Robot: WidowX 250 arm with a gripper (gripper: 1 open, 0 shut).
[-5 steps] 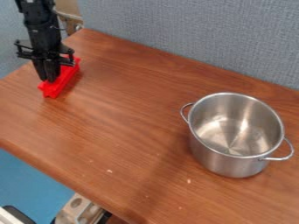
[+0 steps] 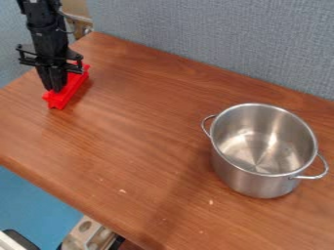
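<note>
My black gripper [image 2: 57,76] is lowered at the left side of the wooden table, right over a long red block [image 2: 68,92] that lies on the tabletop. The fingertips reach down onto or beside the block, and I cannot tell whether they are open or shut around it.
A large steel pot [image 2: 261,176] with two side handles stands on the right of the table [image 2: 156,156]. The middle of the table is bare. A grey padded wall runs behind, and the table's edge cuts across the lower left.
</note>
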